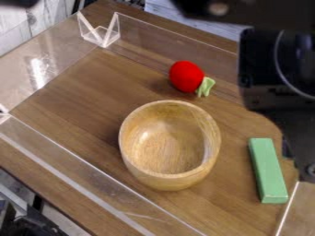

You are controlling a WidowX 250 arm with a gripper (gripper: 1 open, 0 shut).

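Note:
A wooden bowl (169, 147) sits empty on the wooden table (74, 111). Behind it lies a round red object (186, 76) with a small pale green piece (205, 87) beside it at its right. A long green block (267, 170) lies to the right of the bowl. Dark, blurred arm parts fill the top and right edge of the camera view; I cannot make out the gripper's fingers or their state among them.
Clear plastic walls edge the table, with a clear bracket (101, 31) at the back left. The table's left part is bare. A white surface lies beyond the back wall.

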